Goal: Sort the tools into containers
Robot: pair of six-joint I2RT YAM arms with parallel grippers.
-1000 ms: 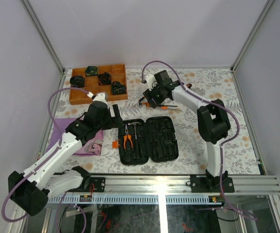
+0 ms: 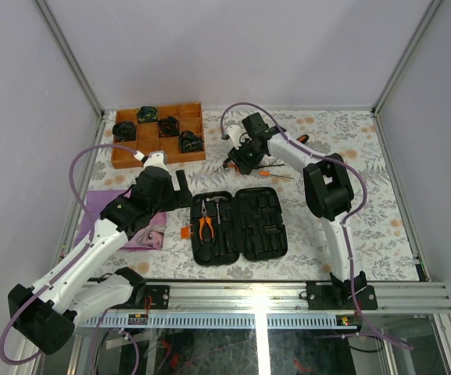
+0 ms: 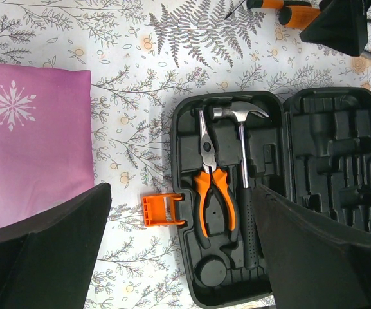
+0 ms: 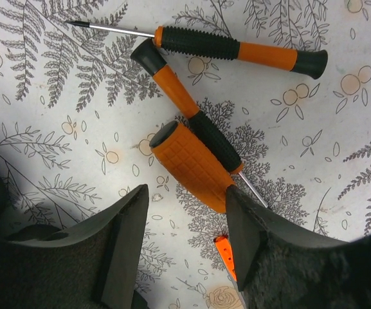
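Note:
A black toolbox (image 2: pixel 261 226) lies open, pliers (image 3: pixel 208 180) and hammer (image 3: pixel 245 193) in its left half. My left gripper (image 2: pixel 182 189) hangs open above its upper left, empty. My right gripper (image 2: pixel 241 162) is low over loose tools at the back center, fingers apart. Just beyond those fingers in the right wrist view lie a fat orange handle (image 4: pixel 195 167), its lower end behind a finger, two precision screwdrivers (image 4: pixel 262 56) and an orange tool (image 4: pixel 225 257), partly hidden.
A wooden compartment tray (image 2: pixel 159 143) with dark coiled items stands back left. A purple cloth (image 3: pixel 37 141) lies left of the toolbox. The table's right side has free room below the right arm.
Both arms have shifted slightly left since a second ago, the right gripper over the loose tools. The toolbox stays as it was.

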